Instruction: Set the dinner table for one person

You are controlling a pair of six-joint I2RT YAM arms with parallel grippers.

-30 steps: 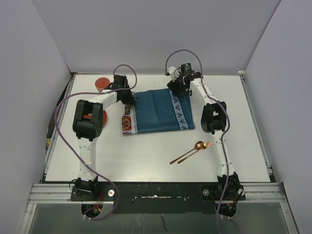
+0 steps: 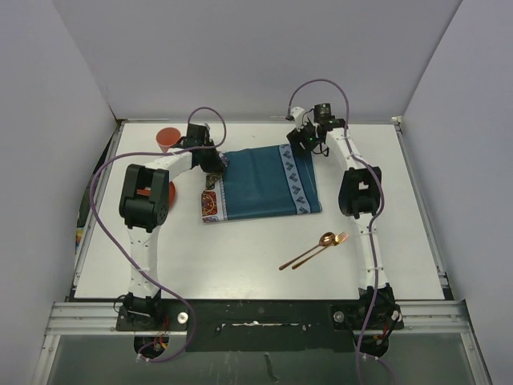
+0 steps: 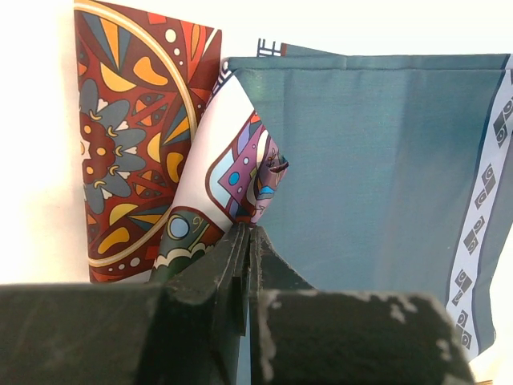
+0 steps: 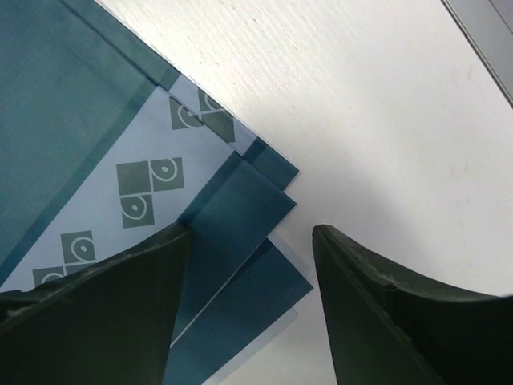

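The blue placemat [image 2: 260, 183] lies mid-table, with a patterned left end and a white-banded right end. At its upper left, my left gripper is shut, its tips against a folded-over, rumpled flap [image 3: 228, 168] with a white and purple print. Whether cloth is pinched there does not show. Over the mat's far right corner [image 4: 240, 212], my right gripper is open, one finger over the cloth and the other beyond its edge. Layers of the corner lie slightly offset. A copper spoon [image 2: 325, 240] and fork [image 2: 341, 238] lie at the lower right.
A reddish cup [image 2: 167, 136] stands at the back left. An orange-red dish [image 2: 171, 194] is partly hidden under my left arm. The table's front left and right side [image 2: 401, 208] are otherwise clear.
My right gripper shifted right across the mat's far right corner. The left arm has stayed still; the cutlery has not moved.
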